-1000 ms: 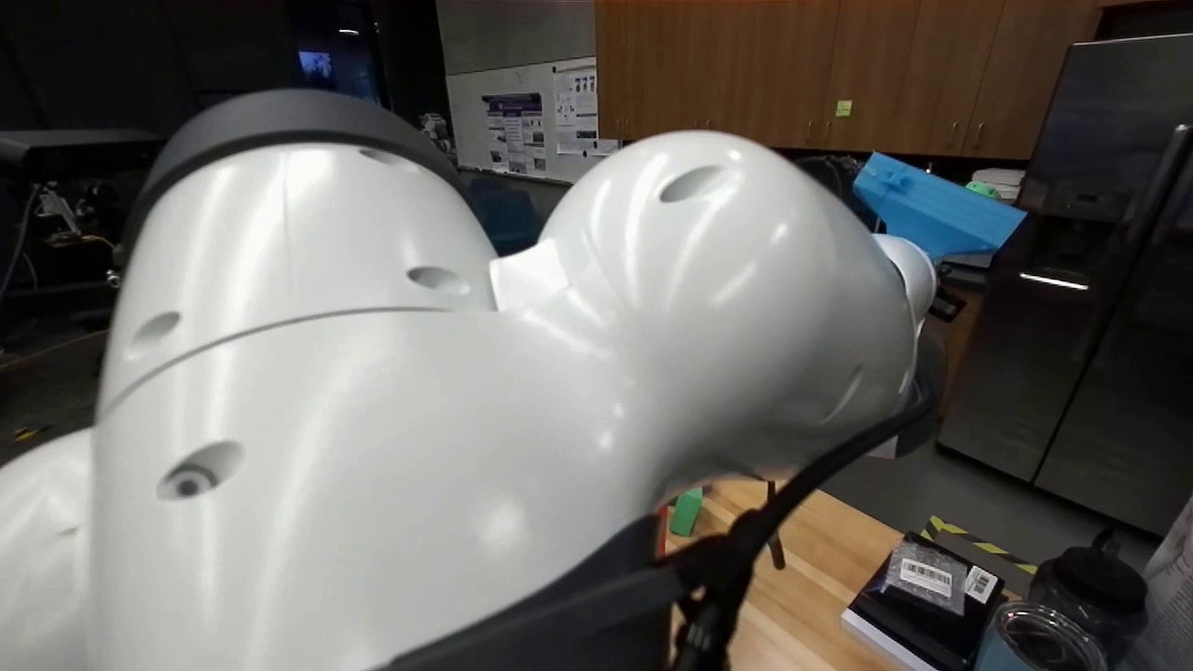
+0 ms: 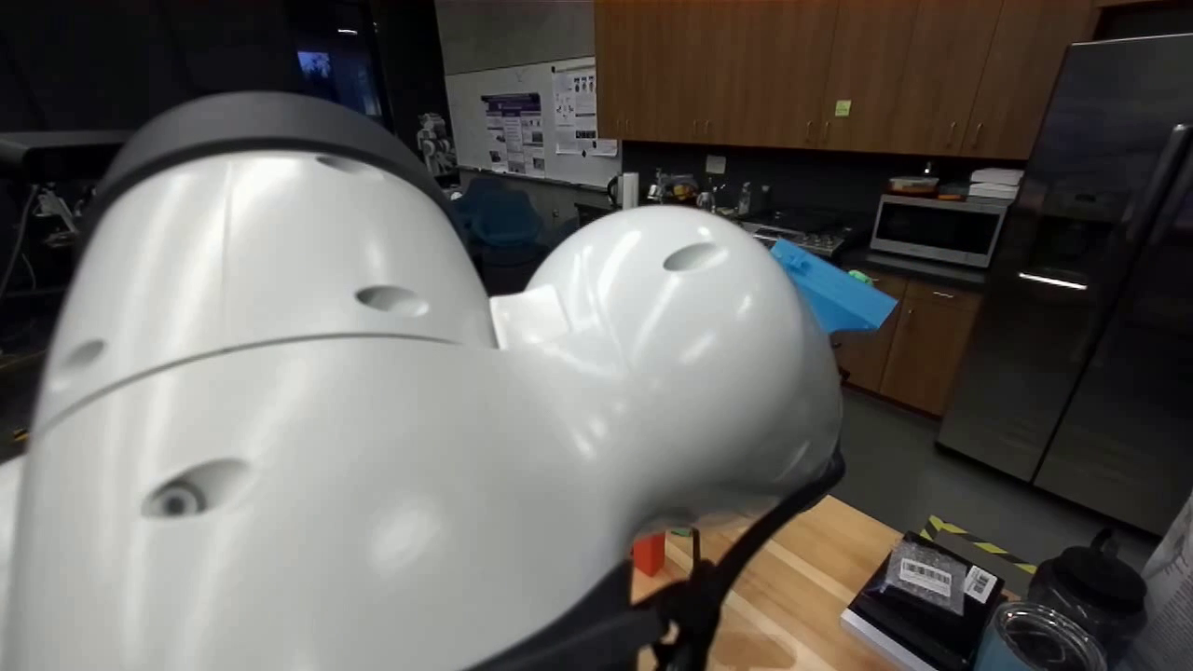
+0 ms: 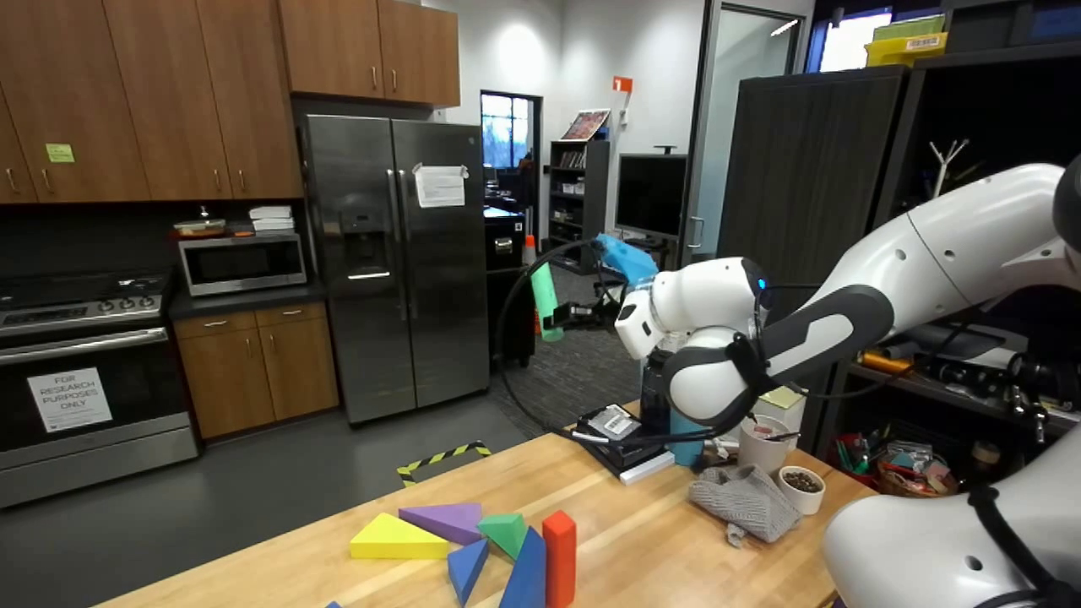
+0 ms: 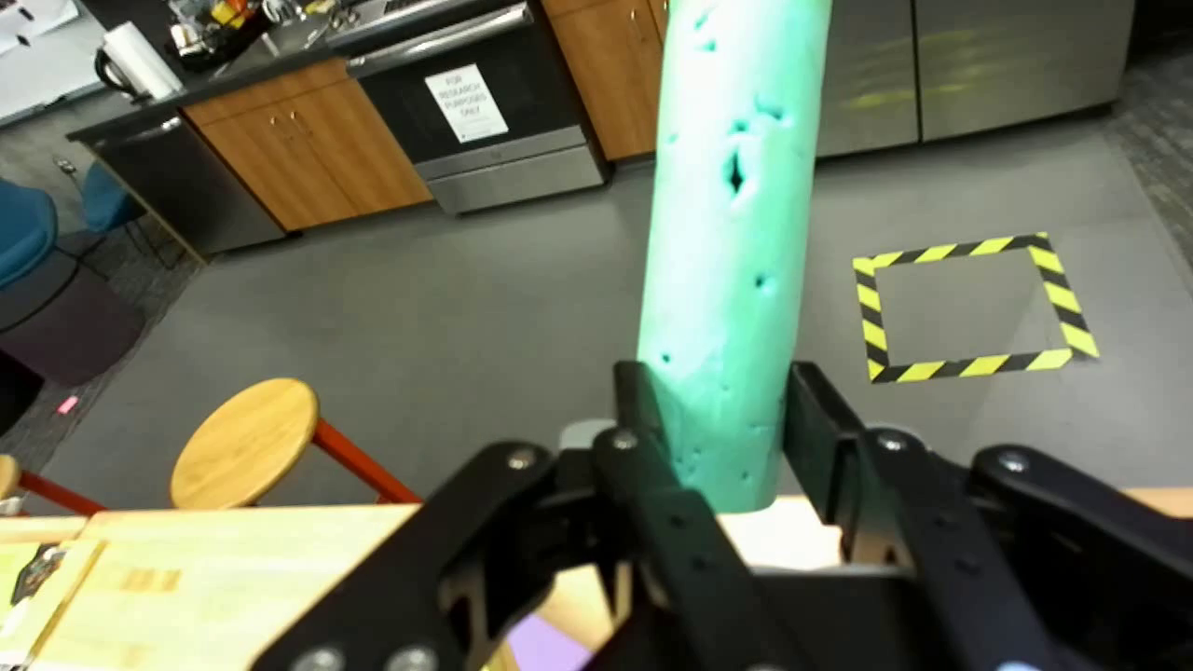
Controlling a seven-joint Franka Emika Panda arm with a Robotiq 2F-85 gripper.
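In the wrist view a pale green cylinder (image 4: 727, 257), its surface marked with small dents, stands between the black fingers of my gripper, which is shut on its lower end. Exterior view 2 has the gripper (image 3: 555, 323) held out level above and beyond the table, with the green cylinder (image 3: 544, 294) roughly upright and slightly tilted. Exterior view 1 is mostly filled by the white arm (image 2: 391, 481), and the gripper itself is hidden there. A blue part (image 2: 833, 293) shows past the wrist.
On the wooden table (image 3: 334, 557) lie yellow (image 3: 397, 539), purple (image 3: 446, 520), green (image 3: 503, 529), blue (image 3: 524, 572) and red (image 3: 559, 557) blocks. A black package (image 3: 613, 431), a grey cloth (image 3: 745, 500) and cups crowd its right end. The air around the cylinder is clear.
In exterior view 1 the wrist and its blue part have moved left and somewhat lower. The red block shows more now, and the green block is mostly covered by the arm.
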